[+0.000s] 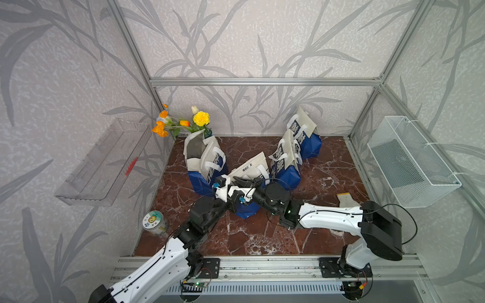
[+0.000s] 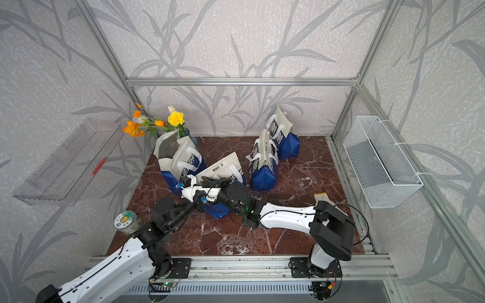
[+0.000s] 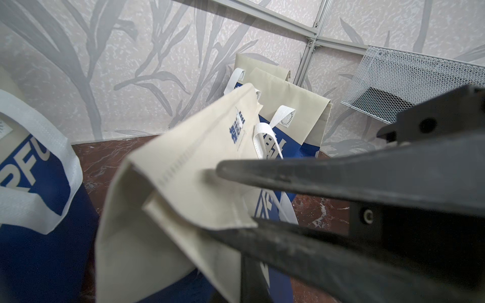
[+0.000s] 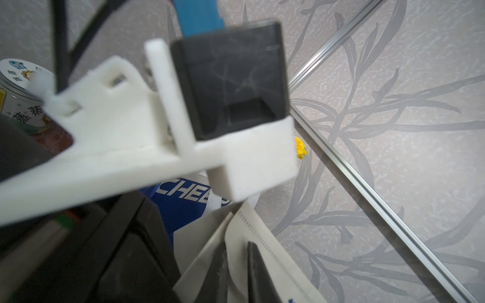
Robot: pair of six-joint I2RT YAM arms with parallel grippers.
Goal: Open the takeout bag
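The middle takeout bag, blue with a cream top, stands between my two arms. In the left wrist view its cream side wall reaches down between the dark fingers of my left gripper, which is shut on that edge at the bottom of the view. My right gripper is part open across the bag's top. One of its fingers lies over the outer face of the folded cream flap, and the other is at the flap's lower edge. The arms hide much of the bag's front in both top views.
An open bag stands close on the left, with flowers behind it. Two more bags stand to the right. A lidded jar is at front left. The front middle of the table is clear.
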